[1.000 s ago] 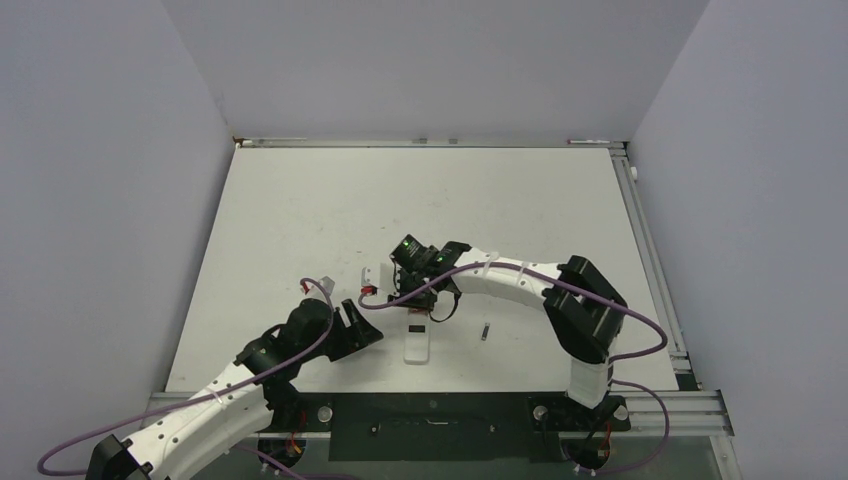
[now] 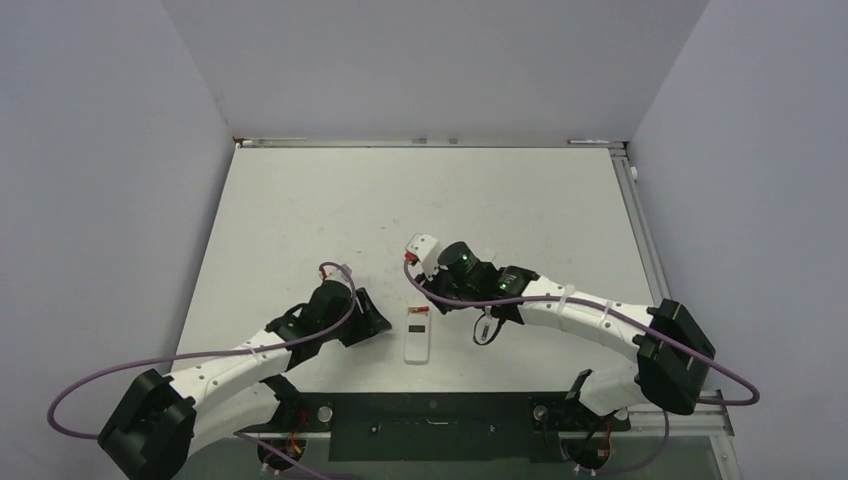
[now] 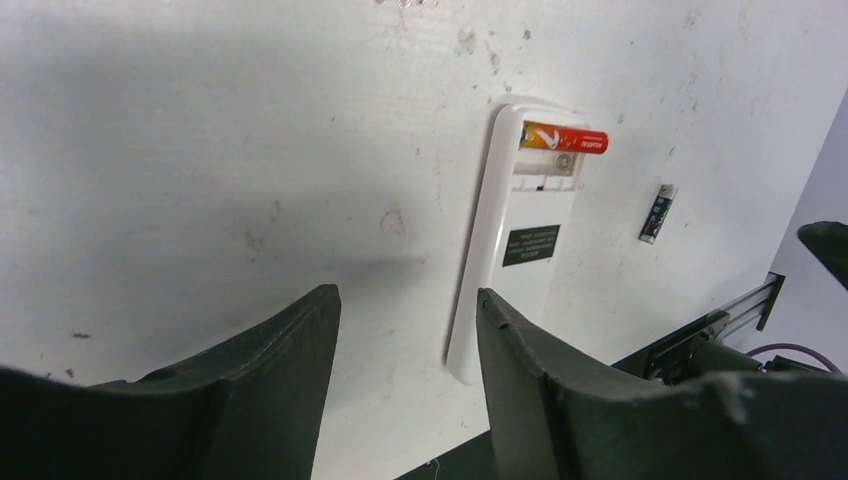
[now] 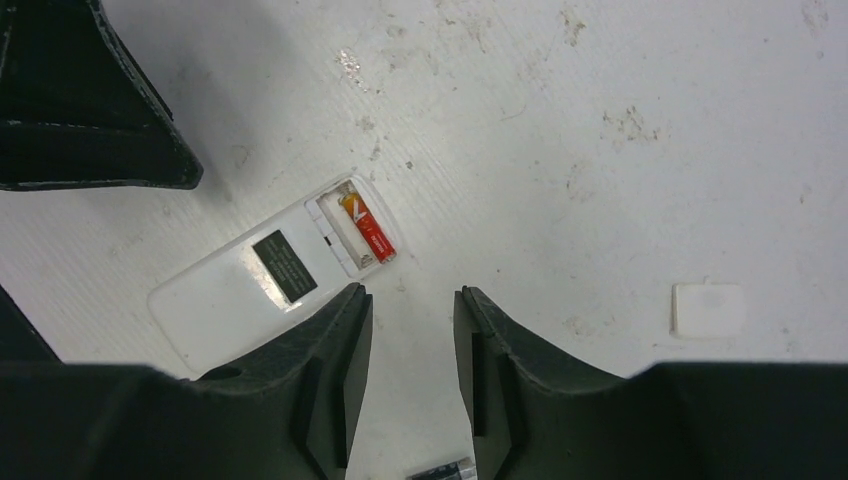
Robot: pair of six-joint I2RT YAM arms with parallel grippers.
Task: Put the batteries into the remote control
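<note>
The white remote control (image 2: pixel 417 345) lies face down on the table, its battery bay open at the far end. One red and orange battery is in that bay; in the left wrist view the battery (image 3: pixel 565 138) looks slanted, its red end at the bay's side edge. A second, black battery (image 3: pixel 657 214) lies loose on the table to the right of the remote. My left gripper is part open left of the remote, nothing between its fingers. My right gripper is open and empty, above the table right of the bay.
A small white piece, seemingly the battery cover (image 4: pixel 708 310), lies on the table at the right of the right wrist view. The table's far half (image 2: pixel 420 190) is clear.
My right arm has drawn back to the right, away from the remote's battery bay. My left gripper has shifted slightly right and its fingers have come closer together.
</note>
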